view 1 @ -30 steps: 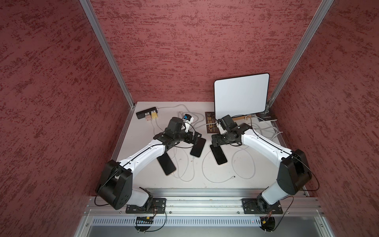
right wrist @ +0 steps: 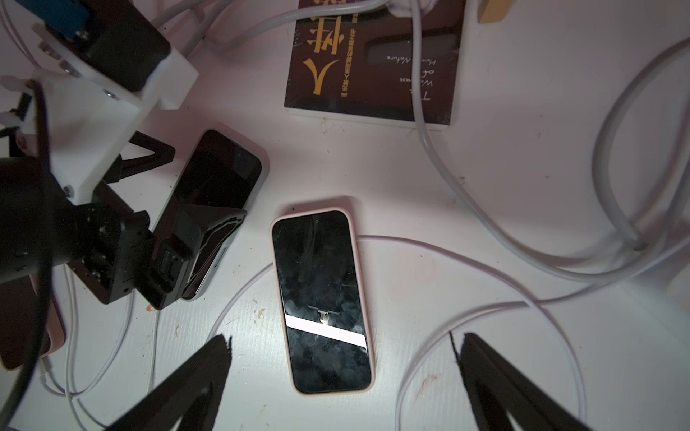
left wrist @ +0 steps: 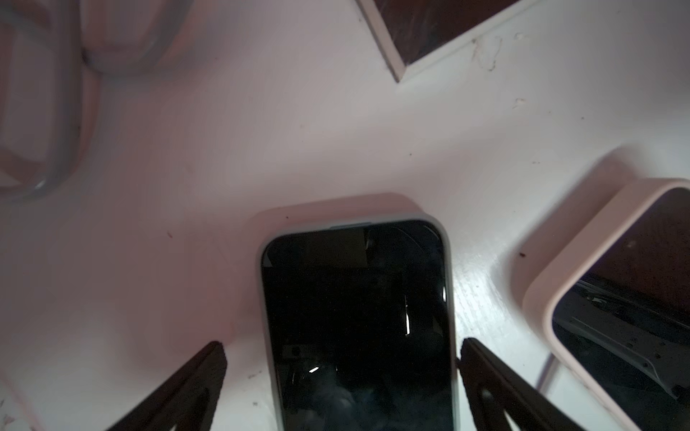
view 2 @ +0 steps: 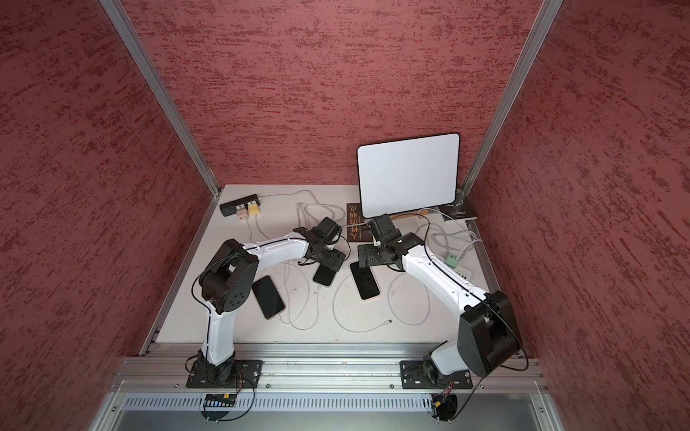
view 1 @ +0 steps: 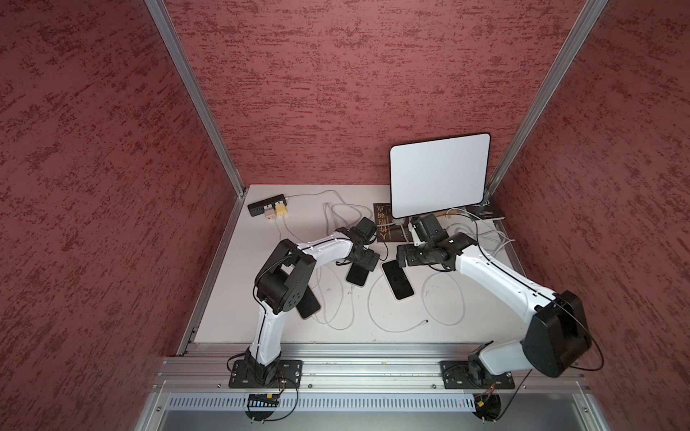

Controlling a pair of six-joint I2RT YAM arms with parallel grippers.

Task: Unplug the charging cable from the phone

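Three phones lie flat on the white table. The middle phone (left wrist: pixel 359 316) sits under my left gripper, which is open, one finger on either side of the phone's edges and no grip showing. A charging cable (view 1: pixel 353 305) runs from that phone's front end. My right gripper stands open above the pink-edged phone (right wrist: pixel 323 294), with nothing held. Near that phone a loose cable end (view 1: pixel 424 321) lies on the table. The left phone (view 2: pixel 268 296) lies towards the front, with a cable at its lower end.
A black power strip (view 1: pixel 266 205) with two plugs is at the back left. A dark book (right wrist: pixel 373 64) and a white board (view 1: pixel 440 174) stand behind the phones. Looped grey cables (right wrist: pixel 618 265) lie at the right. The front table strip is mostly clear.
My left arm has swung in from the left, its gripper going right and over the middle phone. The right gripper has shifted slightly right. The phones and cables look unmoved.
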